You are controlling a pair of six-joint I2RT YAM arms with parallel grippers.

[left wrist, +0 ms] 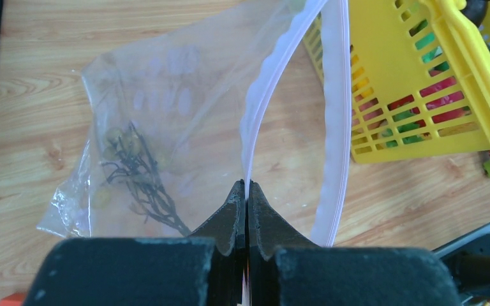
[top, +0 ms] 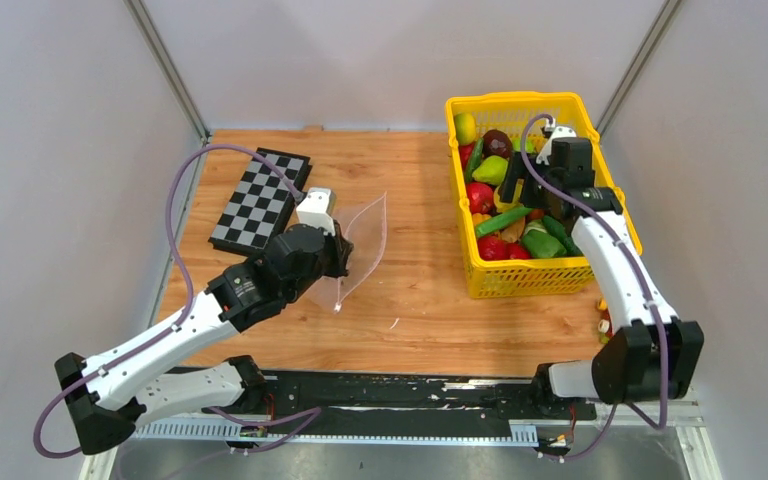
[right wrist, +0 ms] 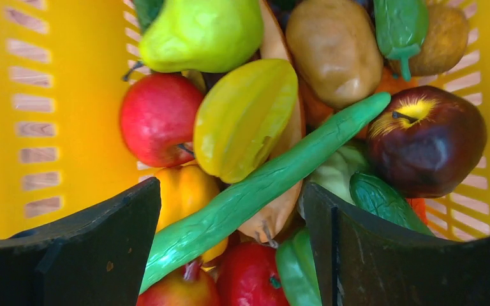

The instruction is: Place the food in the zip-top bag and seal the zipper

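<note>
A clear zip top bag (left wrist: 191, 127) hangs with its mouth parted, a dark sprig-like shape showing through its film. My left gripper is shut on one edge of the bag's mouth; in the top view the bag (top: 368, 240) is to the right of that gripper (top: 342, 255). Over the yellow basket (top: 520, 282) my right gripper stands open above the food, holding nothing. Between and below its fingers runs a long green vegetable (right wrist: 261, 185), with a yellow star fruit (right wrist: 245, 118), a red apple (right wrist: 159, 118) and a dark round fruit (right wrist: 426, 141) around it.
A black-and-white checkered board (top: 260, 200) lies at the back left. Small toy-like items (top: 605, 320) sit beside the basket's front right corner. Bare table (top: 420, 320) lies between the bag and the basket.
</note>
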